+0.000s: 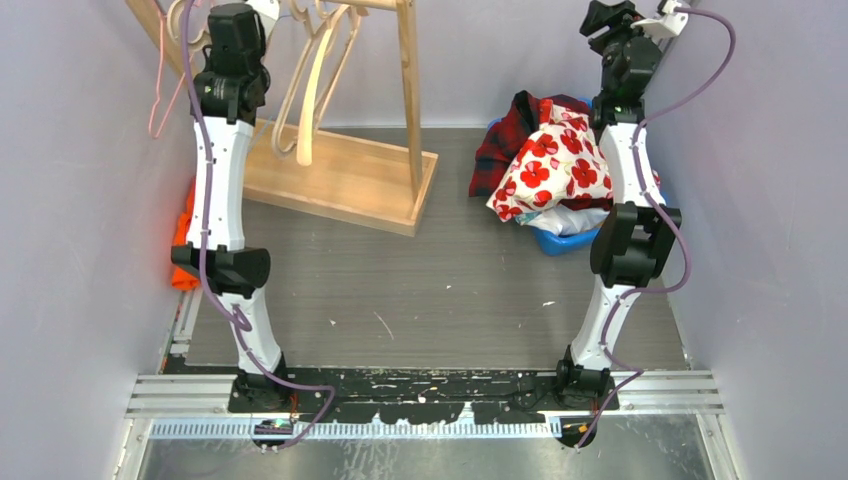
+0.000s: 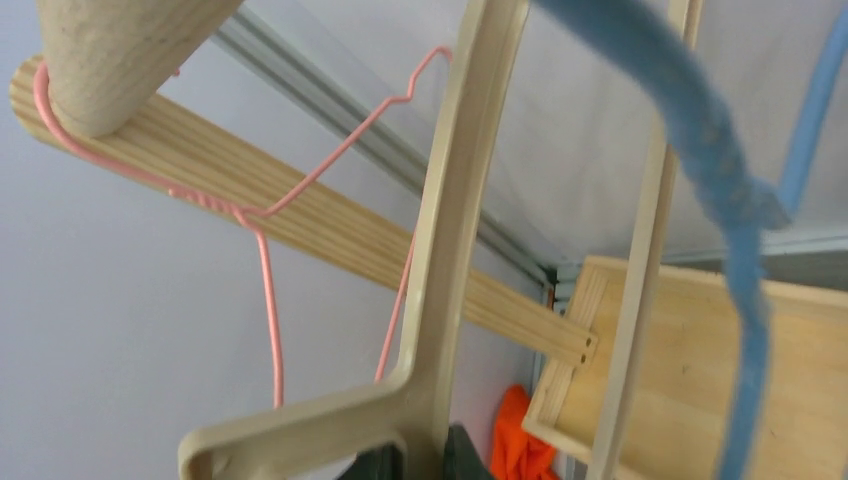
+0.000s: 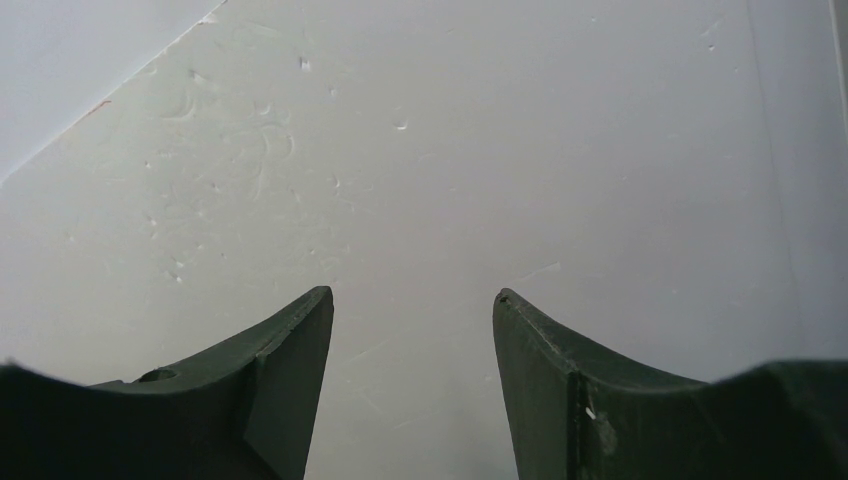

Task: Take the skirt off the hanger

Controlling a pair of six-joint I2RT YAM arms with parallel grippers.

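Note:
My left gripper (image 1: 240,20) is raised at the top of the wooden rack, shut on a beige hanger (image 2: 455,200), which fills the middle of the left wrist view beside a pink wire hanger (image 2: 268,300) and a blurred blue hanger (image 2: 735,260). No skirt can be identified on the held hanger. My right gripper is open and empty, facing the pale wall, above the clothes bin at the right.
The rack's base (image 1: 330,190) takes the back left, with orange cloth (image 1: 183,220) beside it. A blue bin (image 1: 560,240) holds plaid, floral and white clothes. The middle floor is clear.

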